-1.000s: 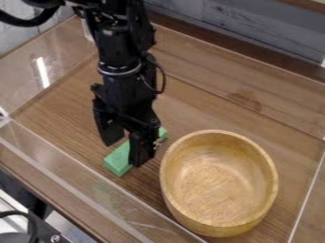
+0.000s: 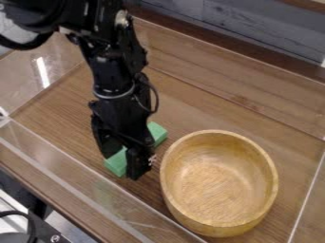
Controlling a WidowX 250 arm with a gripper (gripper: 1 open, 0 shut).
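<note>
My black gripper [image 2: 127, 144] is low over the table, open, its fingers down around a green block [image 2: 120, 163], which lies at a slant on the wood and is partly hidden by them. Whether the fingertips touch the block I cannot tell. A tan oval bowl [image 2: 219, 216] stands just right of the block and gripper.
The wooden table [image 2: 241, 95] is bare behind the bowl and to the left. A clear rail or panel runs along the near left edge, with a black cable at the bottom left corner. A grey wall stands at the back.
The gripper has come slightly lower and toward the front, over the green block, covering more of it. The block and bowl look unmoved.
</note>
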